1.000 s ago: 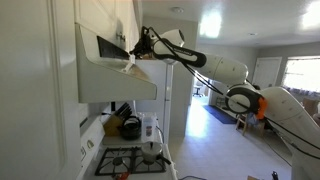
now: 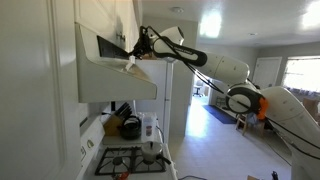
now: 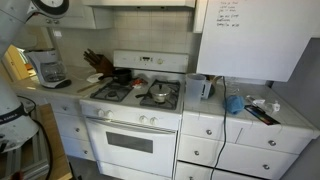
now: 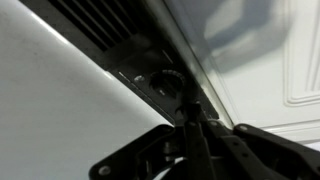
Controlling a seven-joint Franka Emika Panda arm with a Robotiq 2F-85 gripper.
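Observation:
In the wrist view a round black knob point(image 4: 167, 84) sits on the dark control panel of the range hood, beside a slotted vent point(image 4: 100, 20). My gripper reaches up from the bottom edge, its fingers together just beside the knob. Nothing shows between them; whether they touch the knob I cannot tell. Exterior view 1 has the gripper point(image 2: 138, 52) high up at the front of the white hood point(image 2: 112, 82), with the arm stretched out from the right. The fingertips are small and dark there.
Below the hood stands the stove point(image 3: 135, 105) with a silver pot point(image 3: 160, 93) on it. A clear pitcher, a blue cloth point(image 3: 194, 90) and several small items lie on the counter to its right. White cabinet doors point(image 4: 270, 60) flank the hood. The floor point(image 2: 220, 155) on the right is open.

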